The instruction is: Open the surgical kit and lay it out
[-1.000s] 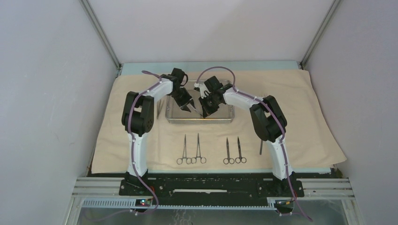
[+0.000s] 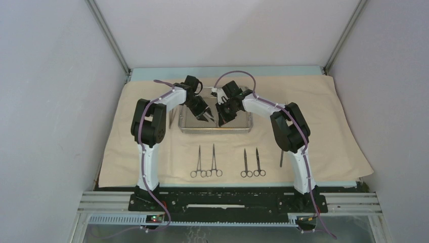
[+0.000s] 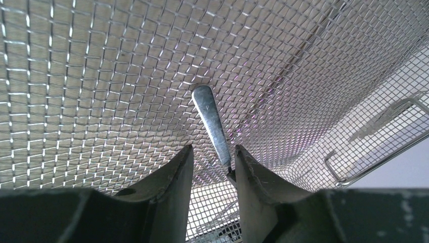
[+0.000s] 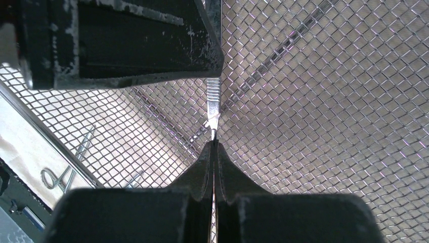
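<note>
In the left wrist view a slim metal scalpel handle [image 3: 210, 116] lies inside the wire-mesh tray [image 2: 215, 130], its ridged part reaching between the fingertips of my left gripper. That gripper is open around the handle. Seen from the right wrist, the handle's narrow end [image 4: 214, 124] runs into the seam of my right gripper, which is shut on it. One black left finger [image 4: 152, 45] covers the handle's upper part there. How far the thin end extends between the right fingers is hidden.
On the cloth [image 2: 324, 126] in front of the tray lie two ring-handled clamps [image 2: 214, 162] and two pairs of scissors [image 2: 257, 162]. Slim instruments [image 2: 172, 117] lie left of the tray, and a thin rod [image 2: 282, 158] lies near the right arm. The cloth's far right is clear.
My right gripper has shifted very slightly to the right over the tray. The left arm looks almost still, and the laid-out instruments have not moved.
</note>
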